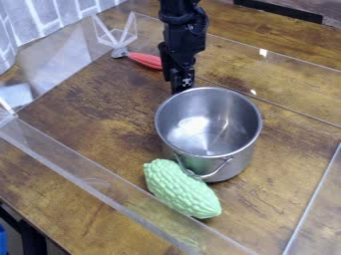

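Observation:
A steel pot with a wire handle stands right of centre on the wooden table. The black gripper is lowered just behind the pot's far rim; whether its fingers are open or shut, or touch the pot, is unclear. A red object with a whitish tip lies just left of the gripper. A pale green bumpy vegetable lies in front of the pot.
Clear plastic edging runs along the table's left and front. The table is bare left of the pot and to its right.

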